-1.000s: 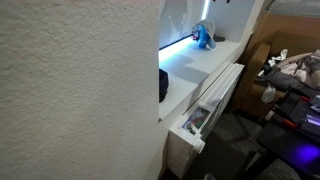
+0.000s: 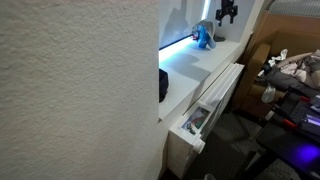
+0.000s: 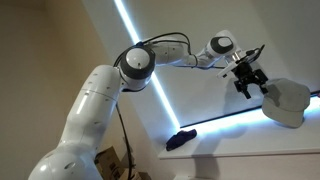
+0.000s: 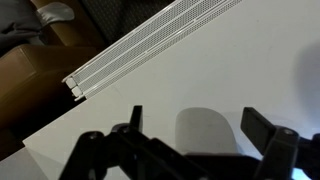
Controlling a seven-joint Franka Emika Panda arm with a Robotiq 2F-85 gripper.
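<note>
My gripper stands open over the white surface (image 4: pixel 150 75) in the wrist view, its two black fingers well apart. A pale rounded patch (image 4: pixel 205 128) shows between them; I cannot tell whether it is an object or a shadow. In exterior view 2 the gripper (image 3: pixel 256 90) points down above the ledge, close to a pale grey cap-like thing (image 3: pixel 288 102); whether they touch is unclear. At the top of exterior view 1 the gripper (image 2: pixel 226 18) hangs over the ledge's far end, near a blue and grey item (image 2: pixel 203 37).
A black item (image 2: pixel 163 84) lies on the ledge (image 2: pixel 186 78) near the wall corner. Below, a white drawer (image 2: pixel 212 101) is pulled out with small things inside. A brown sofa (image 2: pixel 262 52) and a dark table (image 2: pixel 292 146) stand to the right. The ledge's middle is clear.
In exterior view 1 my gripper has come down from the upper frame edge toward the ledge's far end. The objects on the ledge and the drawer look the same.
</note>
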